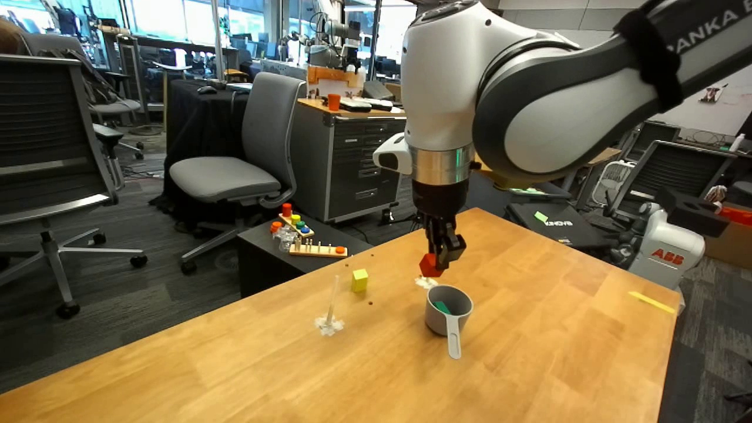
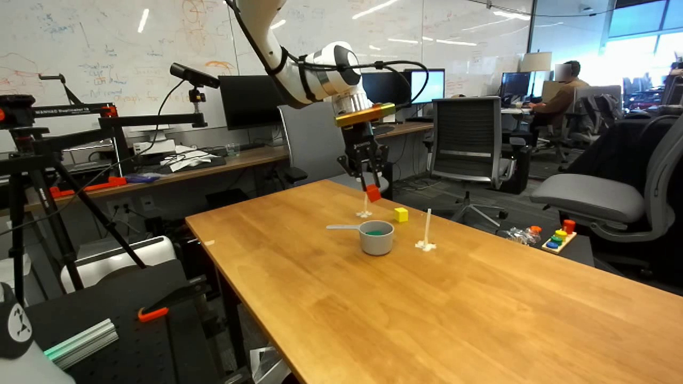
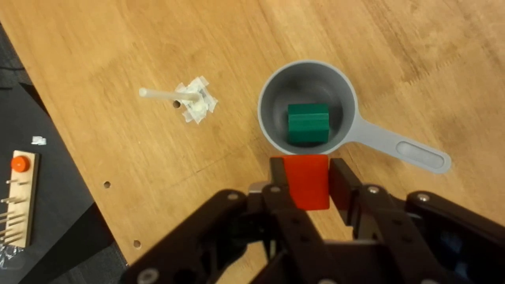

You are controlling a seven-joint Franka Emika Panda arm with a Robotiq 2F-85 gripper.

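A red block is pinched between the fingers of my gripper, which is shut on it. In exterior view 1 the red block hangs in the air above the table, behind the grey cup. The cup's handle points toward the front in that view. Inside the cup lies a green block, seen clearly from the wrist. From above, the red block appears just below the cup's near rim, outside its opening. A yellow block rests on the table, apart from the cup.
A thin upright peg is taped to the table. A second peg stands near the red block. A peg board and small toys sit on a black side table. Much of the wooden table is clear.
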